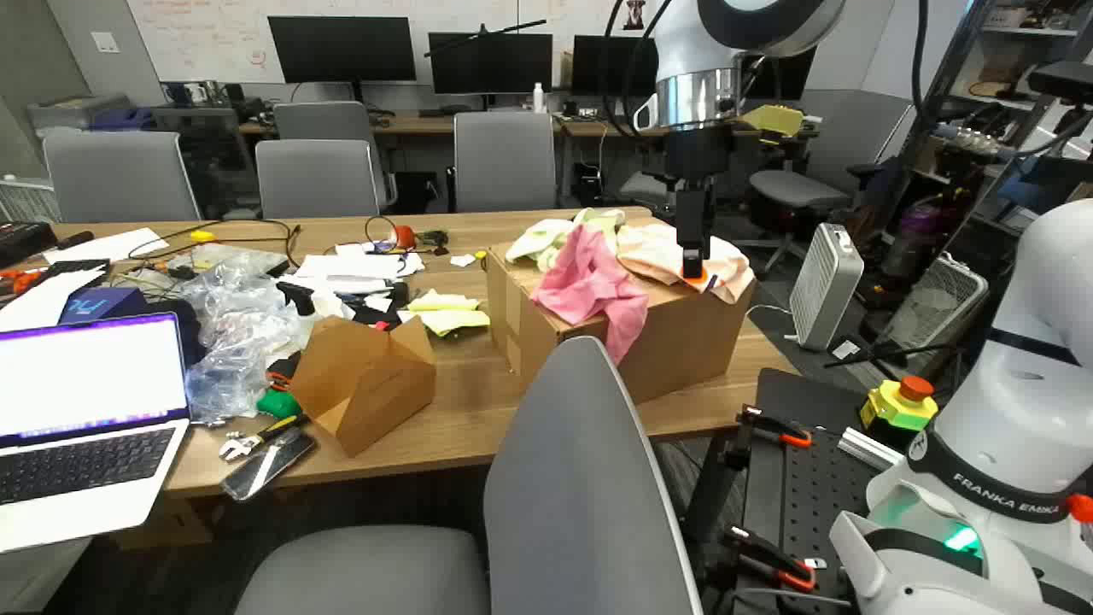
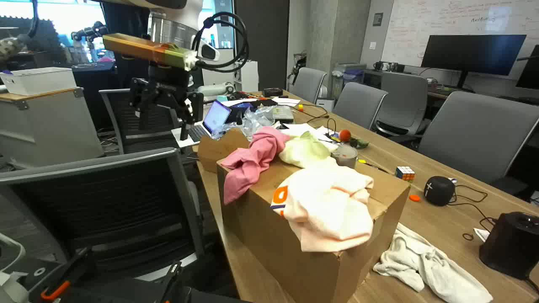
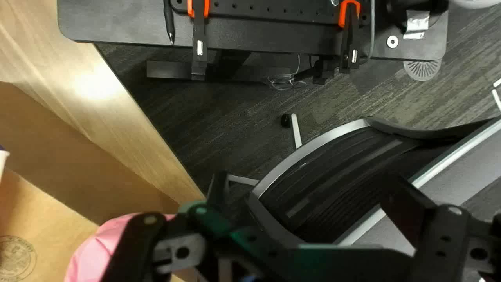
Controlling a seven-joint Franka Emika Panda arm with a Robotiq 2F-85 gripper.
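My gripper hangs open above the grey chair beside the table, with nothing between its fingers. In the wrist view, the space between the spread fingers shows only the chair and floor. On the cardboard box lie several crumpled cloths. The pink cloth drapes over the box's chair-side edge, and part of it shows at the wrist view's lower left. A pale green cloth lies near a peach cloth with an orange print. In exterior view 1, my gripper covers part of the peach cloth.
A white cloth lies on the table beside the box. An open brown paper container, plastic bags and a laptop crowd the table's other end. The chair back rises close to the table edge.
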